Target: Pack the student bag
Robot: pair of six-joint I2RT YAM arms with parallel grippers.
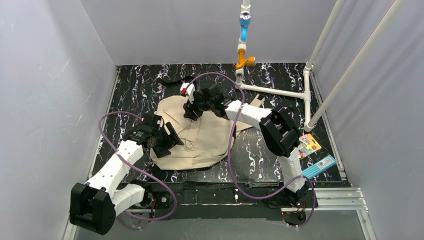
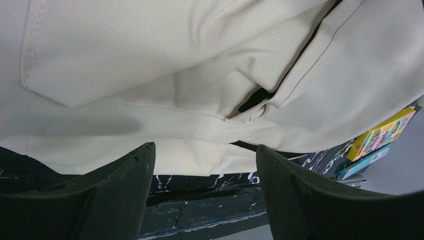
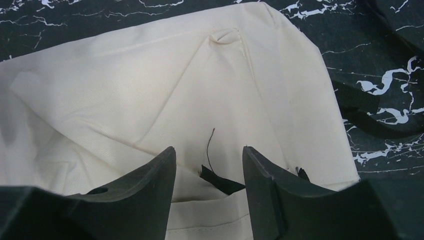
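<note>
The cream cloth bag lies flat and creased on the black marbled table. My left gripper hangs open over the bag's left part. Folded cream fabric with a dark gap in it shows beyond its fingertips in the left wrist view, with nothing between them. Over the bag's upper edge, my right gripper stands part open. Below and between its fingers show a dark opening and a thin black thread on the bag; neither looks gripped. Whether anything is inside the bag cannot be seen.
A yellow picture box and a light-blue box lie at the right edge. Dark straps lie behind the bag. White pipes stand at the back right. Table space right of the bag is partly hidden by my right arm.
</note>
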